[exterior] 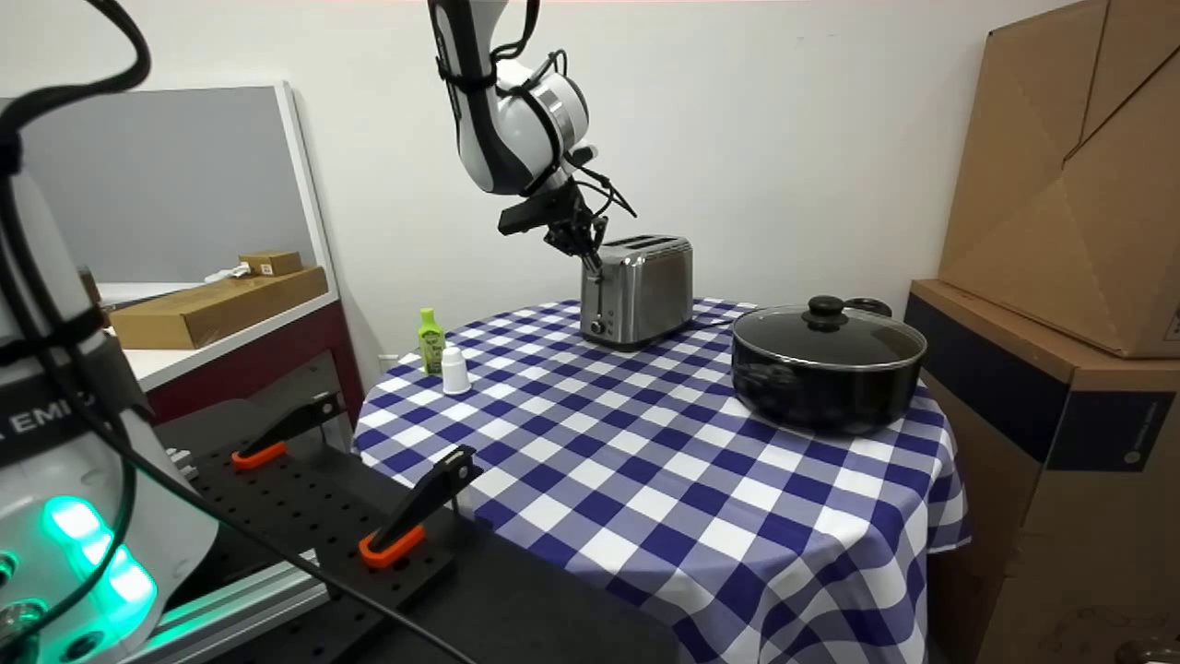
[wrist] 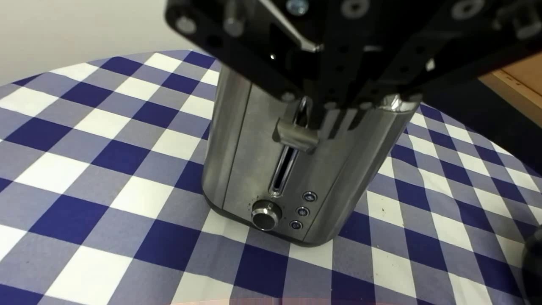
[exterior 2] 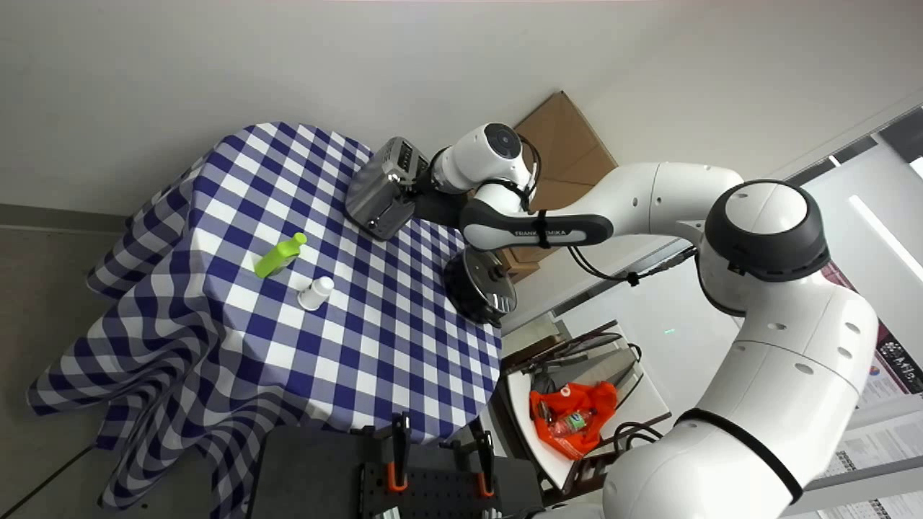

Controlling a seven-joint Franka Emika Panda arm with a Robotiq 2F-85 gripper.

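Observation:
A silver two-slot toaster point(exterior: 650, 293) stands upright on the checked cloth. Its front lever point(wrist: 297, 137) sits partway up the vertical slot, above a round dial point(wrist: 266, 215) and three small buttons. My gripper point(exterior: 595, 266) points down at the toaster's front, shut, with nothing visible between its fingers. From the wrist, the fingertips appear right by the lever, at its upper right; whether they touch it I cannot tell. The gripper's dark body hides the toaster's top in that view.
A black lidded pot point(exterior: 827, 371) stands at the table's right side. A green bottle point(exterior 2: 280, 255) and a white bottle point(exterior 2: 316, 293) stand at the left. Cardboard boxes point(exterior: 1029, 443) rise beyond the pot. The cloth's middle is clear.

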